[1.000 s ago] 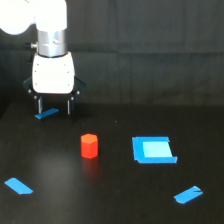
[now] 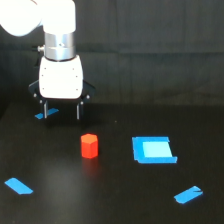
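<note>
A red block (image 2: 89,146) rests upright on the dark table, left of the middle of the camera view. Behind it and to its left, my gripper (image 2: 61,112) hangs from the white arm. Its two fingers stand well apart, with no object visible between them. The gripper is open and does not touch the block. To the right of the block lies a blue-bordered square (image 2: 154,160) with a pale centre.
Short strips of blue tape mark the table: a front-left strip (image 2: 18,186), a front-right strip (image 2: 188,195) and a far-left strip (image 2: 46,113) near the gripper. Dark, bare table separates the block from the square.
My gripper has moved to the right and slightly down in the view, closer to the red block. The block and the blue-bordered square have stayed in place.
</note>
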